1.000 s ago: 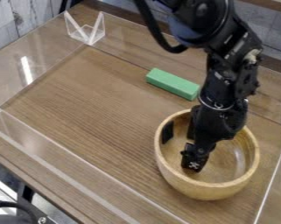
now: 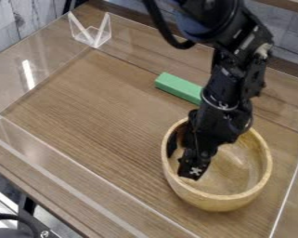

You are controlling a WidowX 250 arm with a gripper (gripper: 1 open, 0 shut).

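Observation:
My black gripper (image 2: pixel 213 135) reaches down into a pale tan round bowl (image 2: pixel 232 195) at the lower right, its fingers open at the bowl's left part. Dark shapes at the left inner wall are hard to tell apart from the fingers, so whether anything lies between them is unclear.
A green block (image 2: pixel 176 87) lies behind the bowl, left of my arm. A white wire-like holder (image 2: pixel 92 30) stands at the back left. The left and middle of the wooden table (image 2: pixel 77 121) are clear. Dark cables show at the lower left edge.
My gripper has moved left and a little up within the bowl. The bowl has shifted slightly to the left.

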